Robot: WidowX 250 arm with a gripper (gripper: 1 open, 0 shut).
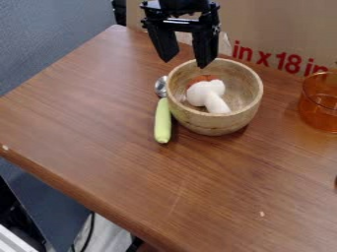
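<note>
My black gripper hangs open over the back of a wooden bowl, its two fingers apart with nothing seen between them. The bowl holds a white mushroom-like object and something orange-red partly hidden behind it. Just left of the bowl lies a pale green elongated vegetable, with a silver spoon-like item above it.
An orange translucent container stands at the right. A cardboard box is behind the table. The table's left and front surface is clear; its left edge drops to a grey floor area.
</note>
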